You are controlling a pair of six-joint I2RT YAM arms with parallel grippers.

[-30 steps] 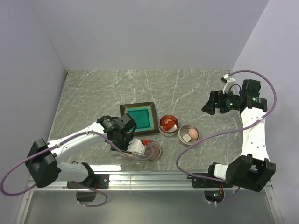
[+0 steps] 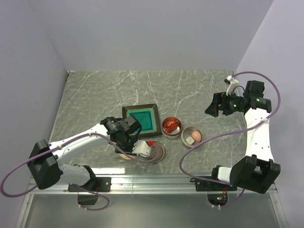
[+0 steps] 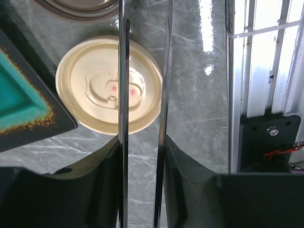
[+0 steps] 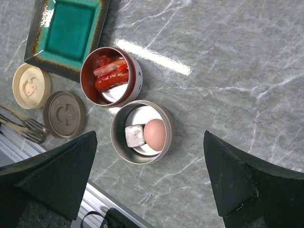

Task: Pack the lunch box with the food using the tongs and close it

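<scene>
My left gripper is shut on metal tongs [image 3: 123, 90], whose two arms reach forward in the left wrist view; their slotted end [image 4: 34, 129] shows at the left of the right wrist view. Beyond them a cream lid [image 3: 71, 80] lies flat on the table, apart from the tongs as far as I can tell. A brown lid [image 4: 65, 114] is beside it. One round box [image 4: 135, 88] holds sausages [image 4: 112, 78]; another box [image 4: 118, 142] holds an egg [image 4: 155, 134] and a white cube [image 4: 135, 136]. My right gripper [image 2: 213, 105] hangs open and empty at the right.
An empty green plate [image 2: 144, 121] with a dark rim sits behind the lids, left of the boxes. A metal rail [image 2: 152, 184] runs along the front edge. The marble table [image 2: 190, 90] is clear at the back and on the right.
The left arm has shifted slightly, its hand now a little further right over the lids. Boxes, plate and right arm have not moved.
</scene>
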